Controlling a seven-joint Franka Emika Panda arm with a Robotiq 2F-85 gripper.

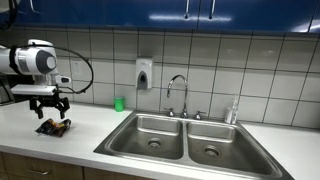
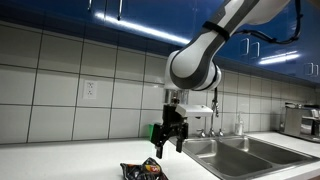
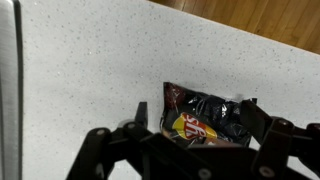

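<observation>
A dark, shiny snack bag (image 1: 53, 128) with orange and yellow print lies on the white counter at the far left. In exterior view 2 the bag (image 2: 143, 171) is near the bottom edge, below my gripper (image 2: 170, 152). The wrist view shows the bag (image 3: 212, 118) partly covered by the gripper's own body, so its lower part is hidden. My gripper is open, one finger to each side of the bag in that view. Seen from exterior view 1, the gripper (image 1: 53, 112) hangs just above the bag, apart from it.
A steel double sink (image 1: 190, 142) takes up the middle of the counter. A green cup (image 1: 119, 104) stands by the tiled wall, and a bottle (image 1: 233, 110) is behind the sink. Bare counter (image 1: 95, 122) lies between bag and sink.
</observation>
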